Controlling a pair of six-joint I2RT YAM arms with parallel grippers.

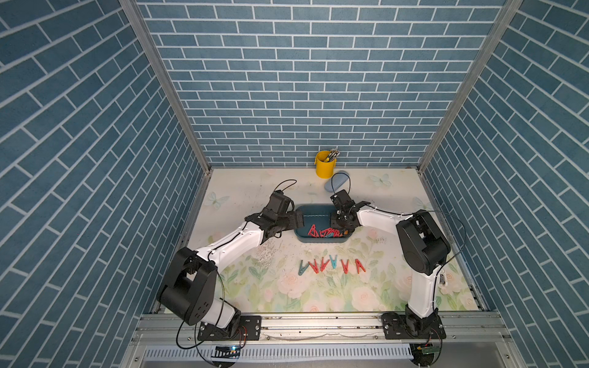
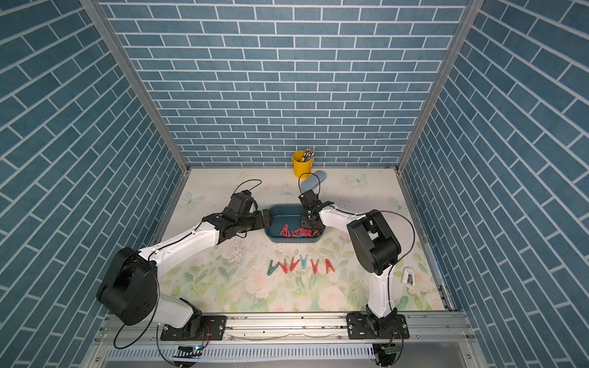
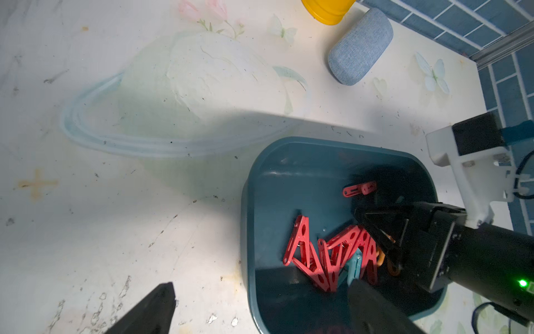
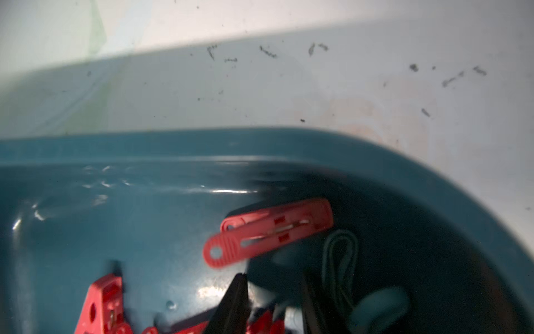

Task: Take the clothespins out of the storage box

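Observation:
The dark teal storage box (image 3: 250, 222) holds several red clothespins (image 3: 300, 239), a teal one (image 3: 354, 267) and some orange pieces. A single red clothespin (image 4: 267, 231) lies near its back wall. My right gripper is down inside the box just in front of that clothespin, its fingertips apart, none seen holding anything. My left gripper stands open over the left end of the box, nothing between its fingers. In front of the box a row of clothespins (image 1: 333, 261) lies on the table, red, light blue and dark green.
A yellow bucket with utensils (image 1: 324, 165) and a blue-grey case (image 3: 360, 47) stand behind the box. The table left (image 3: 111, 222) of the box is clear. A small white object (image 2: 408, 276) lies at the right front.

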